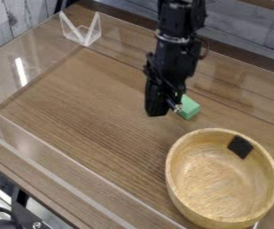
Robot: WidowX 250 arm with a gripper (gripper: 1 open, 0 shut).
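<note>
The black gripper (164,103) hangs low over the middle of the wooden table (80,125), shut, with nothing visible between its fingers. Just right of it lies a green block (187,109), partly hidden behind the gripper.
A large beige bowl (221,186) fills the lower right, with a small black block (240,147) on its rim or inner wall. A clear plastic V-shaped piece (82,27) stands at the back left. The table's left and front-centre are clear.
</note>
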